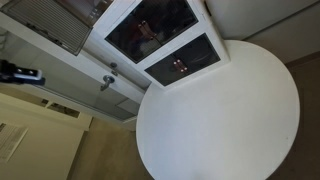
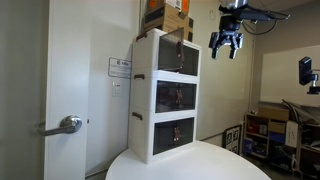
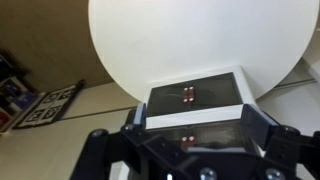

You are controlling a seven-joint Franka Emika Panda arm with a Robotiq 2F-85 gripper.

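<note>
A white cabinet (image 2: 142, 110) with three stacked dark-paneled compartments stands at the edge of a round white table (image 2: 205, 164). Its top door (image 2: 173, 49) appears swung outward, while the middle door (image 2: 176, 97) and bottom door (image 2: 173, 135) look closed. Brown handles show on the doors. High in the air to the right of the cabinet, my gripper (image 2: 227, 45) is apart from it. From the wrist, the gripper is open with nothing held; its body hides part of the cabinet beyond the bottom compartment (image 3: 196, 93). Only a dark arm part (image 1: 20, 73) shows at exterior view 1's left edge.
Cardboard boxes (image 2: 168, 18) rest on top of the cabinet. The tabletop (image 1: 215, 120) is bare. A door with a metal handle (image 2: 70, 124) is at the left, and shelves (image 2: 268, 125) with items stand at the far right.
</note>
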